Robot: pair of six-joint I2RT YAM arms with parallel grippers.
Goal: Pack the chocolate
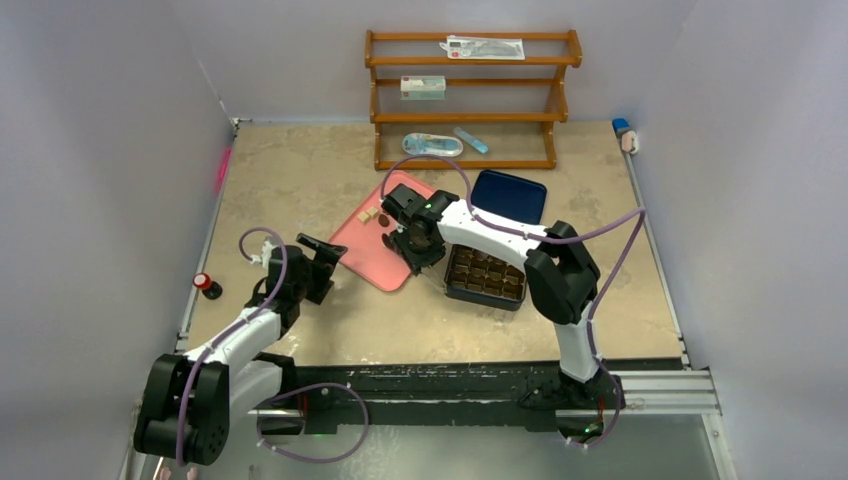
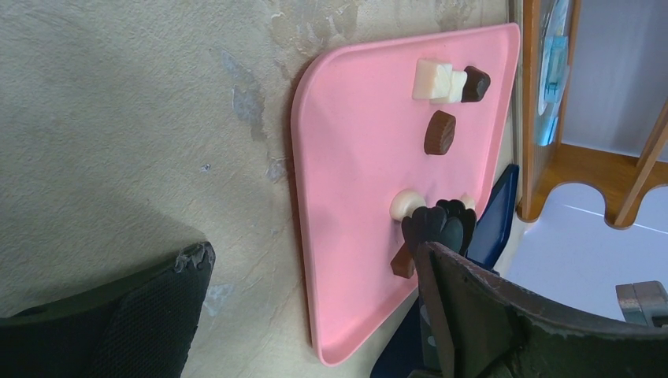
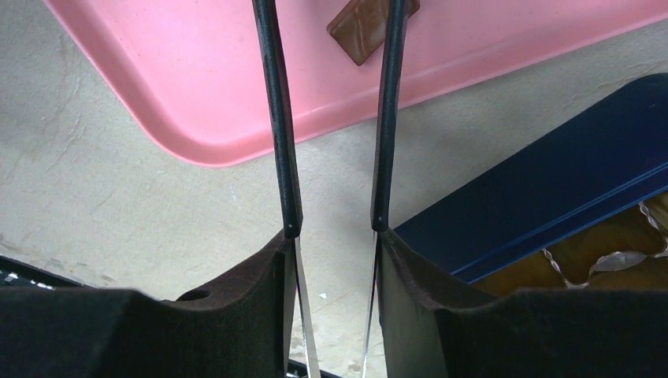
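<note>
Chocolates lie on a pink tray (image 1: 365, 255): white squares (image 2: 432, 79), dark pieces (image 2: 439, 132), a round white one (image 2: 405, 203). My right gripper holds black tongs open over the tray's near right part; a brown chocolate (image 3: 354, 33) lies beneath, between or just under the arms of the tongs. The dark box (image 1: 485, 298) with a gold compartment insert stands right of the tray, partly under the right arm. My left gripper (image 1: 325, 260) is open at the tray's left edge, nothing between its fingers.
A navy lid (image 1: 510, 190) lies behind the box. A wooden rack (image 1: 470, 116) with packages stands at the back. A red-capped bottle (image 1: 208, 287) is at the left edge. The front table area is clear.
</note>
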